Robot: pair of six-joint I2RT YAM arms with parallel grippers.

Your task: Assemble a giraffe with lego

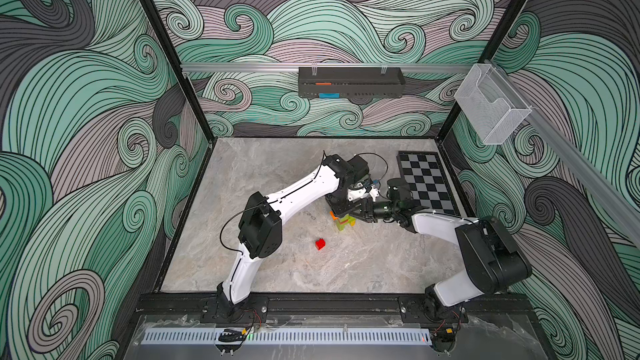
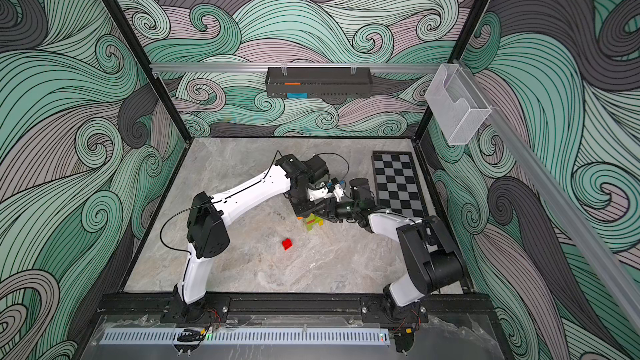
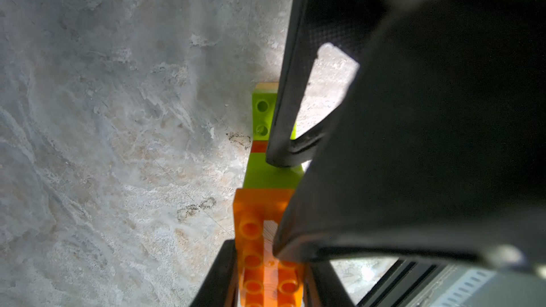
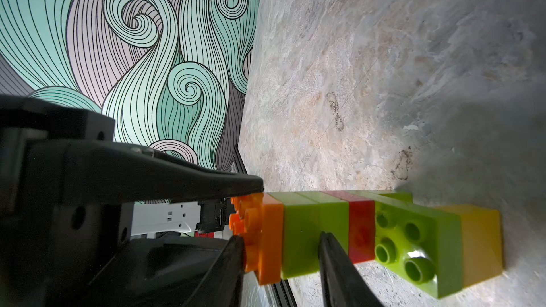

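A lego assembly of orange, green, red and yellow bricks point(image 1: 343, 222) sits under my two grippers at mid-table. My left gripper is shut on the orange brick point(image 3: 250, 210) at one end. The right wrist view shows green bricks point(image 4: 301, 233), a red layer point(image 4: 361, 230), a studded green brick point(image 4: 421, 250) and a yellow brick point(image 4: 480, 244) in line beside it. My right gripper point(image 1: 360, 212) is shut at the assembly, coming from the right; its fingertips are partly hidden, and a black finger overlaps the green bricks in the left wrist view. A loose red brick point(image 1: 320, 244) lies nearer the front.
A checkered board point(image 1: 420, 176) lies at the back right. A dark shelf point(image 1: 351, 76) and a mesh basket point(image 1: 492, 110) hang on rails. The table's left side and front are mostly clear.
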